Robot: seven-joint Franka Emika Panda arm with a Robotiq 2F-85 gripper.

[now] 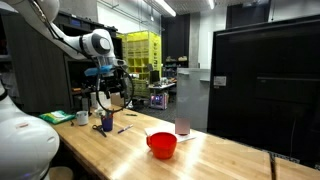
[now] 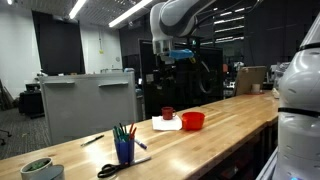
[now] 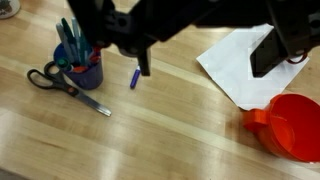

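My gripper hangs high above the table, its two dark fingers wide apart and nothing between them. Below lies a white sheet [image 3: 235,68], with a red bowl-like container [image 3: 300,125] beside it that has a blocky handle. A dark red mug [image 2: 167,112] stands by the sheet in exterior view 2; in the wrist view the right finger mostly covers that spot. Exterior view 1 shows a pale greyish-pink upright shape [image 1: 182,128] there, too unclear to name. To the other side stands a dark blue cup [image 2: 124,150] full of pens.
Black scissors [image 3: 68,90] lie beside the pen cup, and a blue marker [image 3: 135,78] lies nearby. A greenish-grey round container [image 2: 37,168] sits at the near left in exterior view 2. The right half of the table [image 1: 235,160] is largely clear.
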